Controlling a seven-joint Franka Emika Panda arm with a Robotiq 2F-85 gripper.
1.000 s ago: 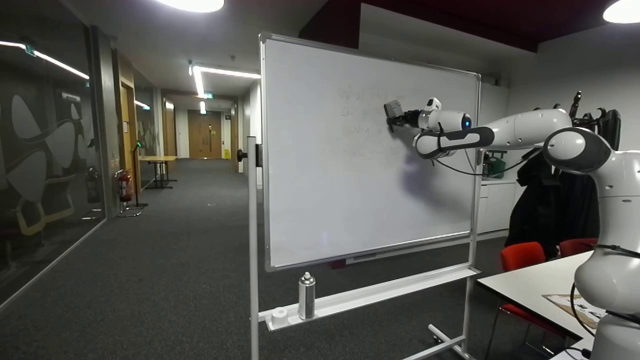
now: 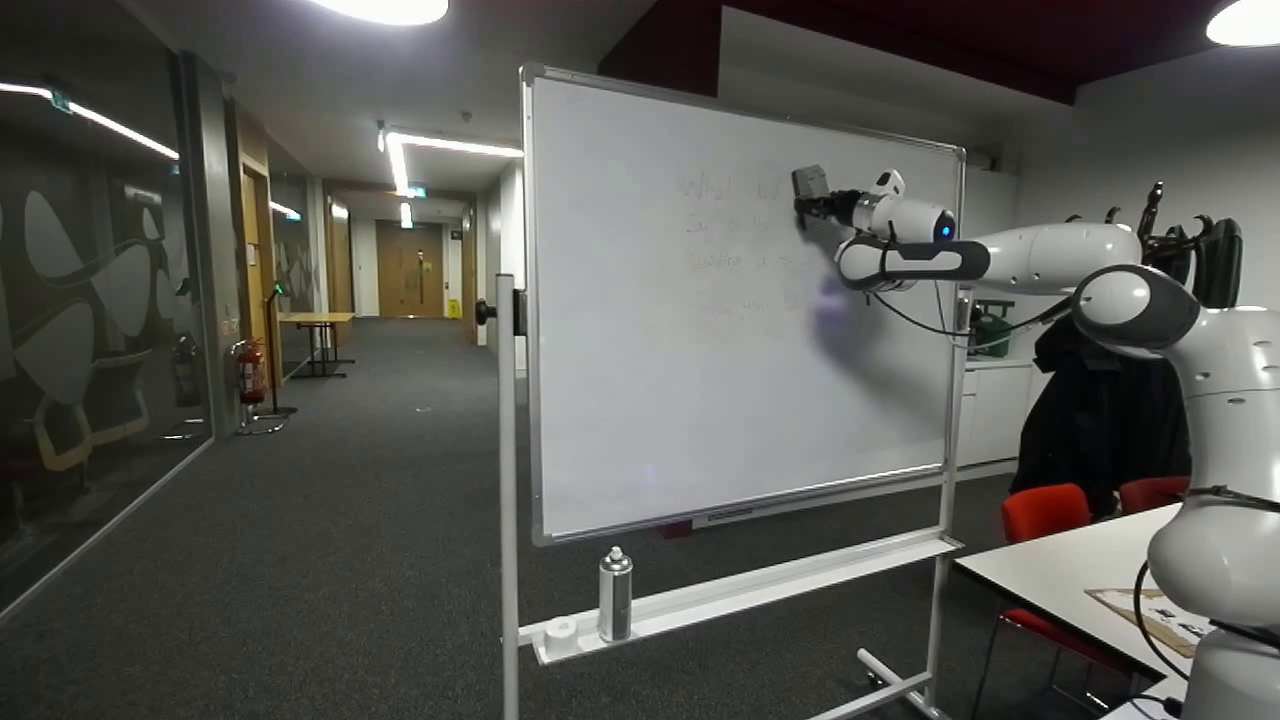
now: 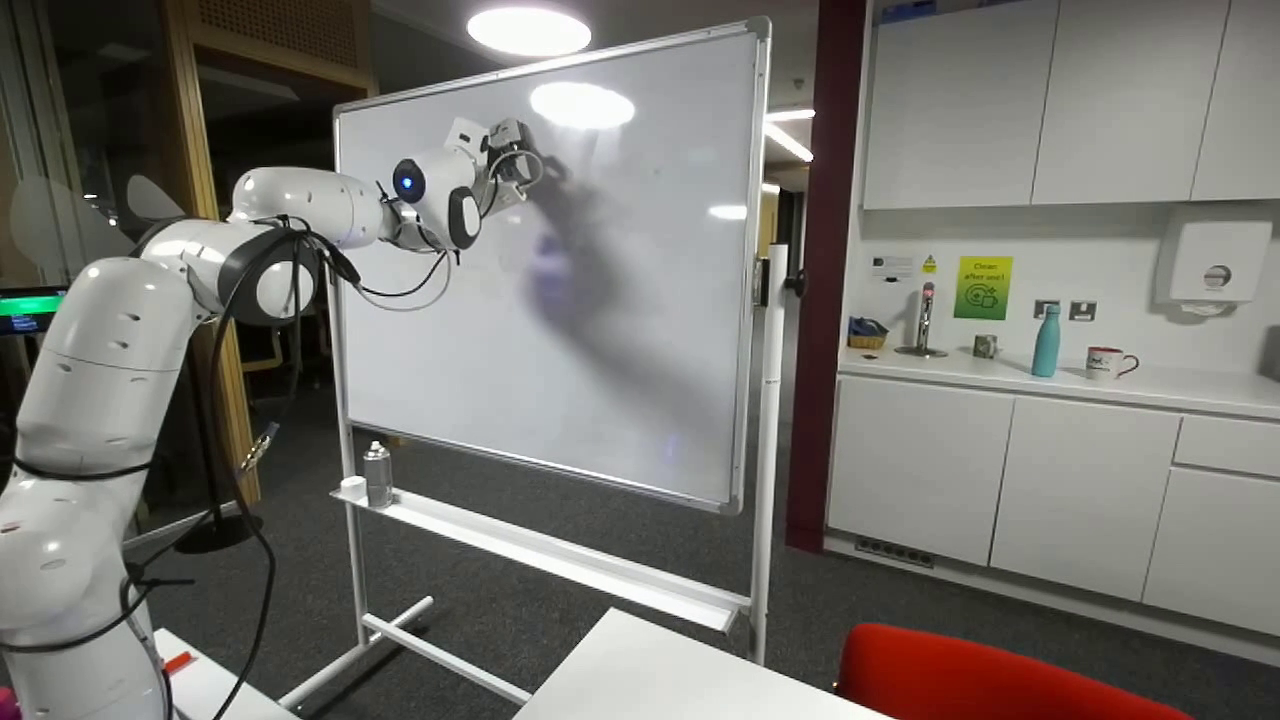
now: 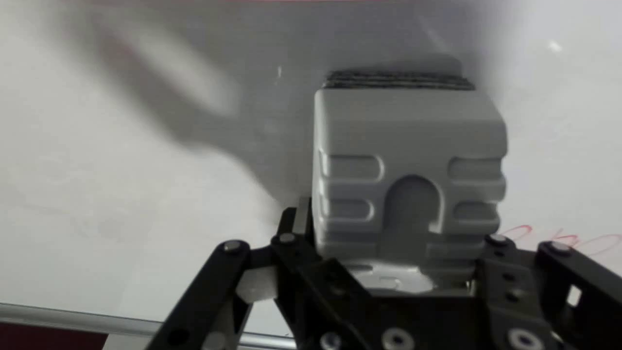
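Note:
A grey whiteboard eraser [image 4: 411,140] with a dark layered felt edge fills the middle of the wrist view, and my gripper is shut on it. The felt side faces the whiteboard [image 2: 672,408]; whether it presses on the surface is hard to tell. In exterior view 1 the eraser [image 2: 811,190] is at the upper right part of the board. Faint handwriting [image 2: 714,258] lies to its left. Red marks [image 4: 562,236] show right of the eraser in the wrist view. From exterior view 2 my gripper [image 3: 518,166] is seen near the board's upper left.
A spray can [image 2: 614,595] and a white roll [image 2: 560,636] stand on the board's lower shelf [image 2: 780,586]. A table [image 2: 1056,570] and red chairs [image 2: 1044,514] are close to the arm's base. The board's lower half is clear.
My gripper, with the eraser in it, has moved up and to the right across the board in exterior view 1. The eraser's tilt has changed a little.

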